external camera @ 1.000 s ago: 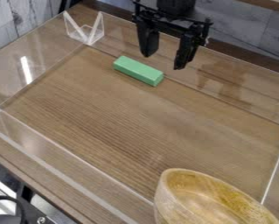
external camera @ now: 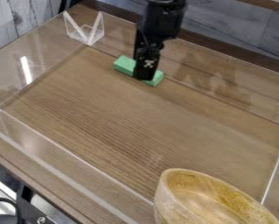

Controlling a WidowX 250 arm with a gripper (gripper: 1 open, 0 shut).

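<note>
My black gripper (external camera: 145,63) reaches down from the top centre and stands open over a small green block (external camera: 122,66), which lies on the wooden table (external camera: 118,122) in the upper middle. The fingertips overlap the block in the view; whether they touch it, I cannot tell.
A large yellow bowl (external camera: 205,201) sits at the bottom right. A white wire-like holder (external camera: 86,28) stands at the upper left. The middle of the table is clear, and walls or panels border the back.
My gripper has moved in from the right and down onto the green block, its body now narrower in view. The block appears in about the same place.
</note>
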